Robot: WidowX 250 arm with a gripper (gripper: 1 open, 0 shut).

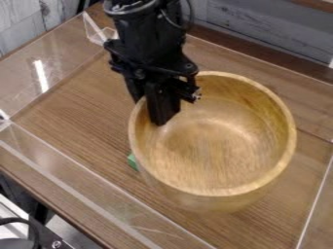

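Observation:
A large wooden bowl (221,146) fills the right middle of the view, tilted toward the camera. My black gripper (163,102) reaches down to the bowl's upper left rim, its fingertips at the rim; whether they close on it is hard to tell. A small green object (132,160) is mostly hidden at the bowl's lower left.
The wooden table (78,117) is bare to the left. A wall with a ledge runs along the back. Clear plastic edging lines the front left, with a dark cable at the bottom left corner.

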